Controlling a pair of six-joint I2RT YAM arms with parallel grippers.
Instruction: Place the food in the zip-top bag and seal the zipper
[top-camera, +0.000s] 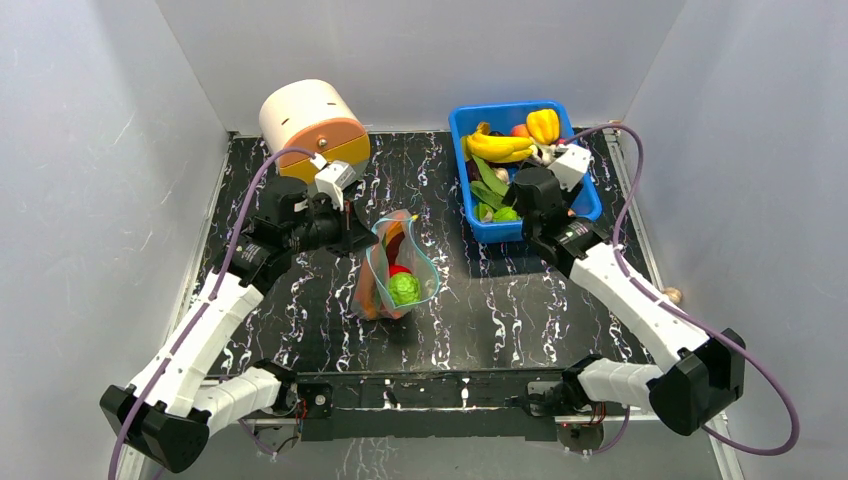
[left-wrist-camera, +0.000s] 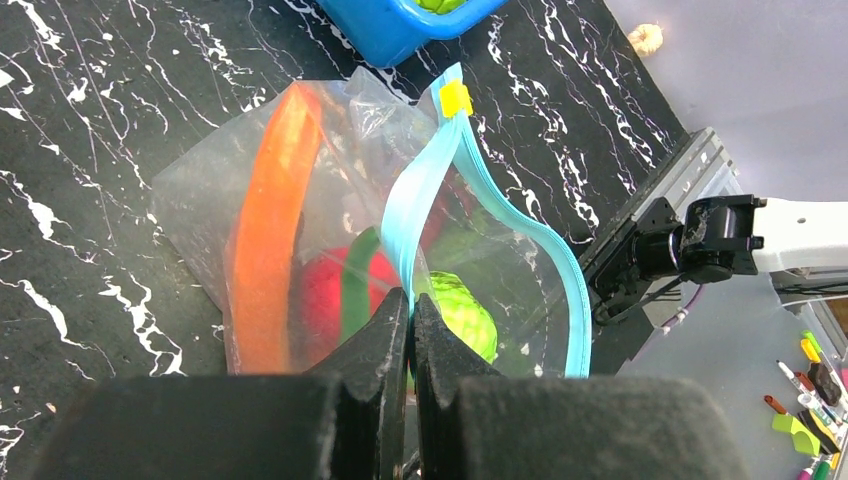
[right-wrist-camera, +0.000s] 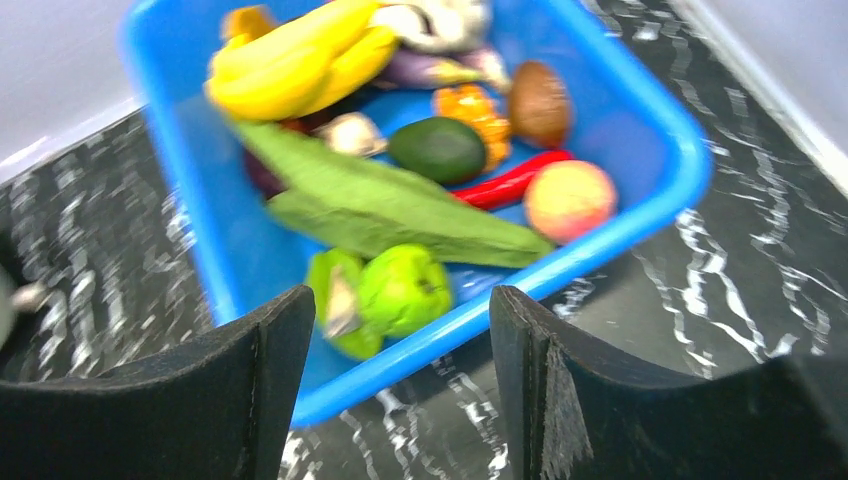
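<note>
The clear zip bag (top-camera: 369, 288) stands mouth-up left of centre, its blue zipper rim (left-wrist-camera: 530, 228) spread and a yellow slider (left-wrist-camera: 455, 98) at one end. An orange carrot-like piece (left-wrist-camera: 272, 240), a red item (left-wrist-camera: 335, 305) and a green one (left-wrist-camera: 461, 312) lie inside. My left gripper is shut on the bag's rim. Over the near side of the blue bin (right-wrist-camera: 560, 282), my right gripper is open and empty. In the bin are bananas (right-wrist-camera: 300, 75), a long green leaf (right-wrist-camera: 400, 205), an avocado (right-wrist-camera: 437, 150) and a green pepper-like item (right-wrist-camera: 404, 290).
A pale bulb (top-camera: 673, 295) rests at the table's right edge, by the wall. The round drawer box (top-camera: 312, 120) stands at the back left. Bare dark tabletop (top-camera: 500, 320) lies between bag and right arm.
</note>
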